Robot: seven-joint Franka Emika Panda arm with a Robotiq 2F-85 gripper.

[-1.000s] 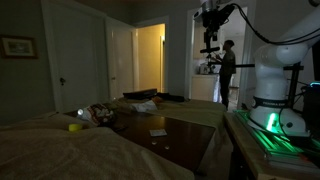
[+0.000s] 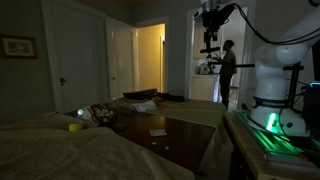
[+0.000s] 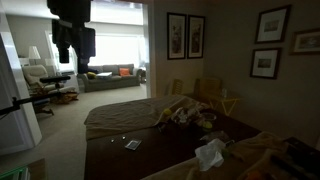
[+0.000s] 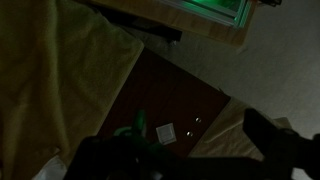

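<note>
My gripper (image 2: 210,48) hangs high above the right part of the table, well clear of everything on it. From the wrist view, two dark fingers stand wide apart at the lower edge, so the gripper looks open, with nothing held between them. Below lies a small pale square (image 4: 166,133) on the bare dark tabletop (image 4: 150,95). The same pale square (image 3: 132,144) shows in exterior view 2, with a few tiny bright bits (image 3: 112,141) beside it. Dim light hides finer detail.
Tan cloth (image 2: 70,155) covers the table's near side. Farther back are a cluttered heap (image 2: 97,114), a yellow item (image 2: 75,127) and a crumpled white piece (image 3: 210,153). A person (image 2: 228,70) stands in the doorway behind the arm. The dark tabletop's middle is mostly free.
</note>
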